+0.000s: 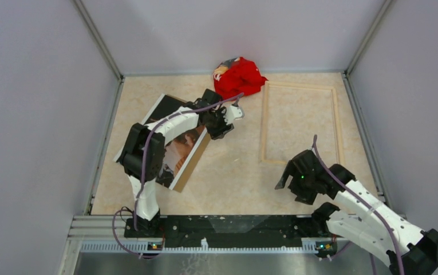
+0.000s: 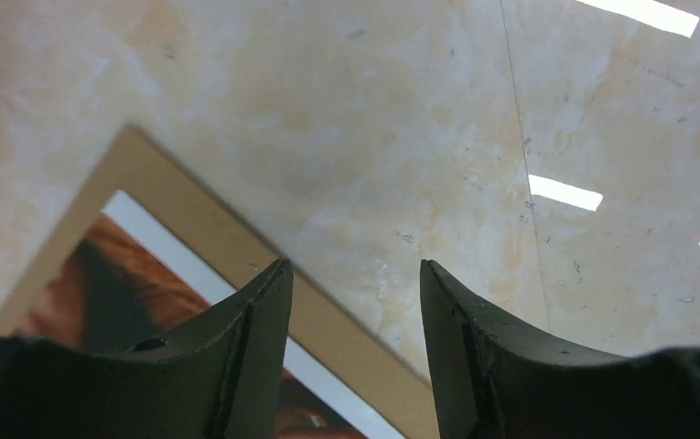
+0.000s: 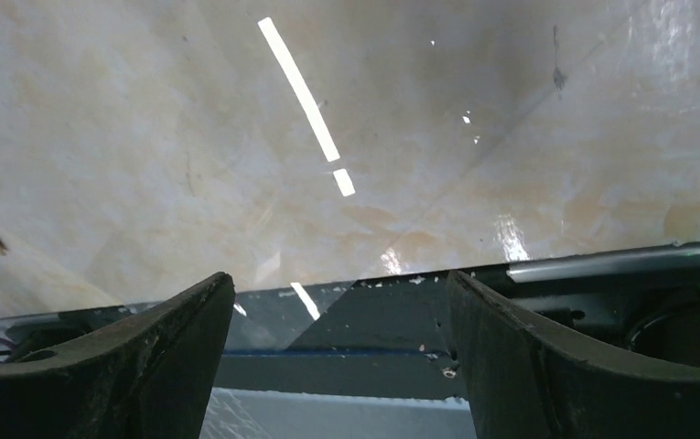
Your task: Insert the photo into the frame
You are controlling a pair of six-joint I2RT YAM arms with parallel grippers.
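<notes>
The photo (image 1: 179,154), on a brown backing with a white border, lies slanted on the left of the table, partly covered by my left arm. My left gripper (image 1: 236,119) hovers just past the photo's right corner. In the left wrist view the brown edge of the backing (image 2: 227,224) runs beneath the fingers, which are parted with nothing held. The pale wooden frame (image 1: 265,123) lies flat at the right, its front right part hidden by my right arm. My right gripper (image 1: 286,193) is open and empty, in front of the frame over the edge of a clear sheet on the table.
A crumpled red cloth (image 1: 240,79) lies at the back, between photo and frame. A clear sheet lies on the table (image 1: 233,177) in the middle and front. Walls rise on both sides, and a dark strip (image 1: 233,232) borders the table's front.
</notes>
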